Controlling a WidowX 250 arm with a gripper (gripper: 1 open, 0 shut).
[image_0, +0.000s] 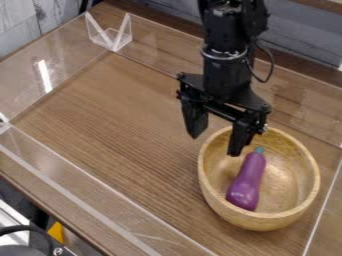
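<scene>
The black gripper (217, 130) hangs open over the back rim of a beige bowl (302, 176) at the lower right, its two fingers spread apart with no object seen between them. A purple eggplant-like object (245, 185) with a small green tip lies lengthwise inside the bowl, below the gripper.
A clear plastic holder (110, 32) stands at the back left of the wooden table (100, 130). The middle and left of the table are otherwise clear. A clear plastic edge runs along the back, and dark cables lie at the lower left corner.
</scene>
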